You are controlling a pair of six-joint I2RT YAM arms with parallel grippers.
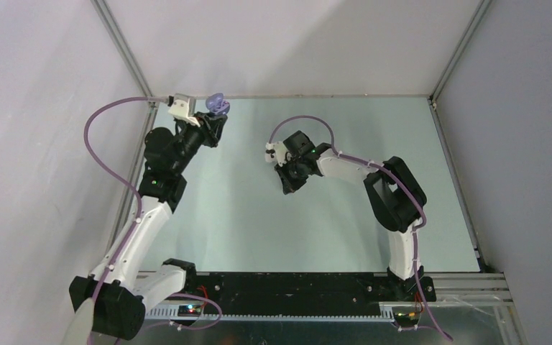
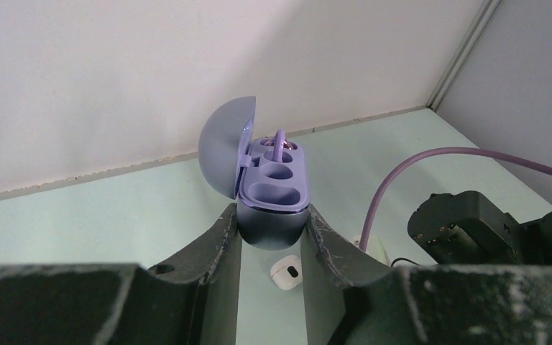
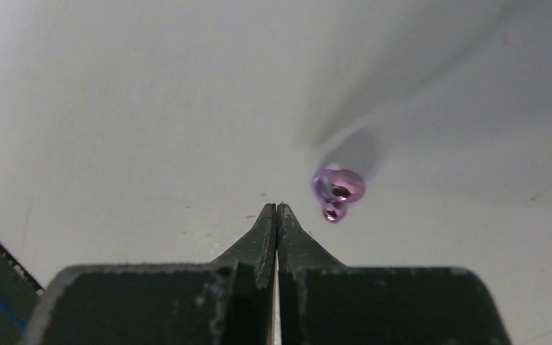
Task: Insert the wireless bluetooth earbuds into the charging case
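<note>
My left gripper is shut on the lavender charging case [image 2: 277,172], raised well above the table. Its rounded lid [image 2: 223,147] stands open to the left. Empty recesses show in the near half, while a purple stem-shaped piece, apparently an earbud, rises from the far end. In the right wrist view, a shiny purple earbud [image 3: 346,184] lies on the pale table, just beyond and right of the tips of my right gripper. That gripper is shut, with nothing between its fingers. From the top view, the arm hides this earbud.
A small white rounded block with a dark spot [image 2: 287,272], part of the right arm's wrist, shows in the left wrist view. The right arm [image 1: 345,167] reaches across the middle; the front and right of the tabletop [image 1: 295,237] look clear.
</note>
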